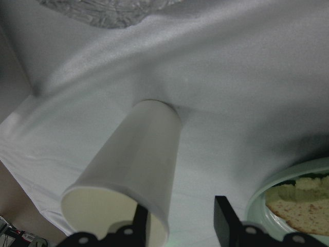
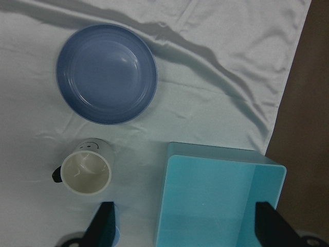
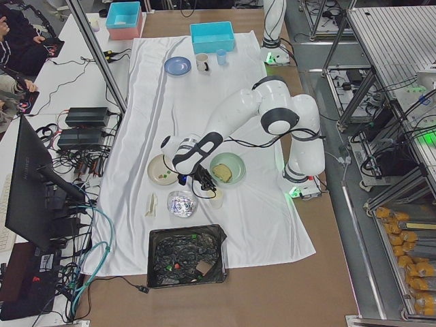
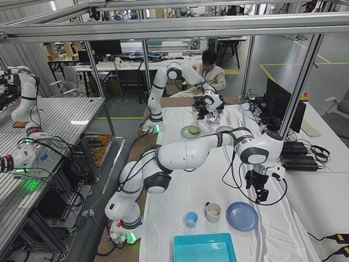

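A white paper cup [image 1: 133,154] stands on the cloth in the left wrist view, its rim between or at the fingertips of my left gripper, which is open with one finger over the rim. Beside it sit a green bowl [image 3: 234,161] with flatbread, a foil-covered dish [image 3: 182,204] and a beige plate [image 3: 156,176]. My right gripper hangs open above the far end, over a blue plate [image 2: 107,73], a mug [image 2: 85,175], a largely hidden blue cup [image 4: 191,218] and a turquoise bin [image 2: 205,200].
A black-lined tray [image 3: 187,272] lies beyond the foil dish at the cloth's edge. A thin pale item [image 3: 151,204] lies left of the foil. The middle of the cloth between the two groups of dishes is largely clear beneath the arms.
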